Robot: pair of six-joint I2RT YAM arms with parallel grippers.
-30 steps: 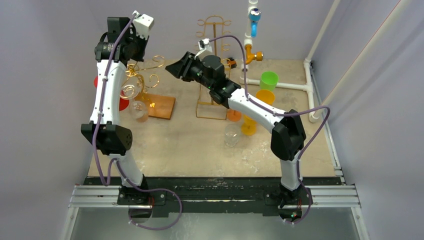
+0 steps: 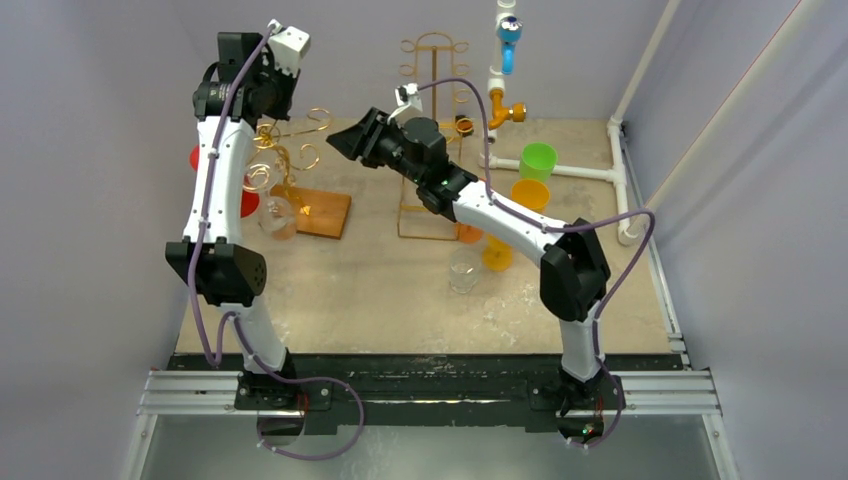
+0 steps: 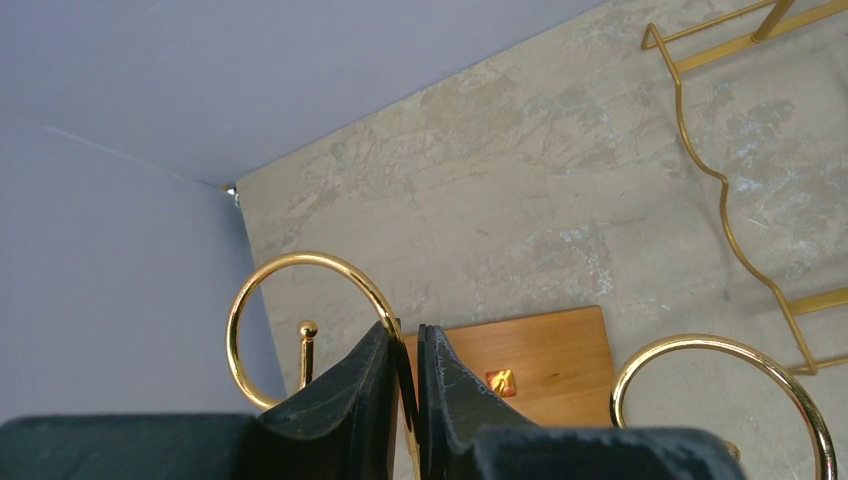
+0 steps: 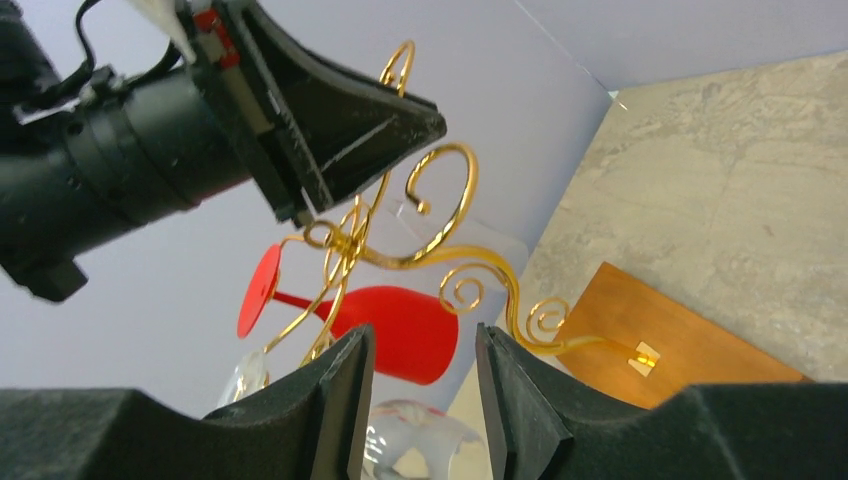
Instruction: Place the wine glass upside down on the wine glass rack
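Observation:
The gold wine glass rack [image 2: 285, 160] has curled arms and a wooden base [image 2: 325, 213]. My left gripper is shut on its gold rod, at the upper ring [image 3: 305, 258]. A clear wine glass [image 4: 425, 443] hangs bowl-down on the rack, beside a red wine glass [image 4: 395, 325] whose red foot [image 4: 260, 290] sits up among the gold arms. From above, the clear bowl [image 2: 278, 217] shows left of the wooden base. My right gripper [image 2: 347, 143] is open in the air right of the rack, nothing between its fingers.
A taller gold wire rack [image 2: 428, 238] stands behind my right forearm. An orange cup [image 2: 530, 194], a green cup [image 2: 538, 158] and a clear glass [image 2: 464, 270] are on the right half. White pipes [image 2: 575, 172] line the back right. The front middle of the table is bare.
My right arm swung slightly toward the left. The taller wire rack has shifted a little right. The left arm and the hanging glasses have hardly moved.

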